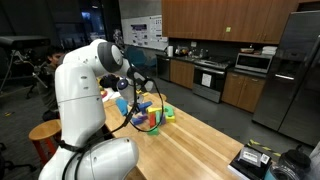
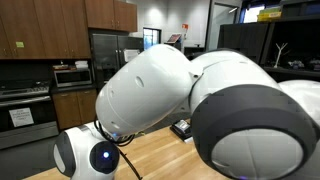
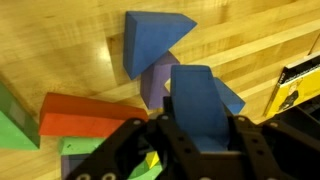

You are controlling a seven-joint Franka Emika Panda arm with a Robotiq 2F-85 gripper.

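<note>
In the wrist view, a blue block sits between the dark fingers of my gripper, which is shut on it. The block is close to the camera and hides part of what lies below. Beneath it are a purple block and another blue piece. A blue wedge-like block rests just above these on the wooden table. In exterior view 1 my arm reaches over the coloured blocks at the table's far left end; the grip itself is too small to make out there.
An orange-red block and a green block lie to the left in the wrist view. A yellow-and-black item is at the right. Bare table stretches across the middle; a dark boxed object stands near its right end.
</note>
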